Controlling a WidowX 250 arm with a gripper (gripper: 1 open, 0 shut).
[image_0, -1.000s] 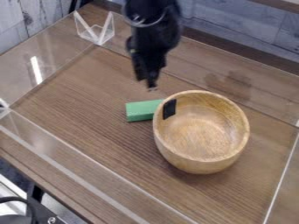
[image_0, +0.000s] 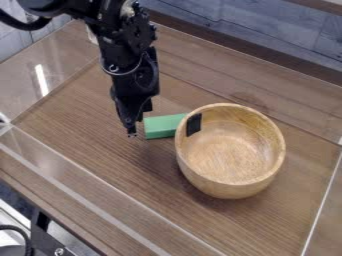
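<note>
My black gripper (image_0: 131, 128) hangs low over the wooden table, just left of a green block (image_0: 160, 126), with its fingers shut and nothing visible between them. The green block lies flat against the left side of a round wooden bowl (image_0: 230, 166), partly hidden by it. A small black piece (image_0: 194, 124) sits at the bowl's upper left rim.
The table (image_0: 94, 170) is otherwise bare to the left, front and back right of the bowl. A grey wall (image_0: 267, 30) runs along the back. Cables lie at the bottom left corner.
My gripper has come down and to the left from the back middle of the table to beside the green block. The bowl and block have not visibly moved.
</note>
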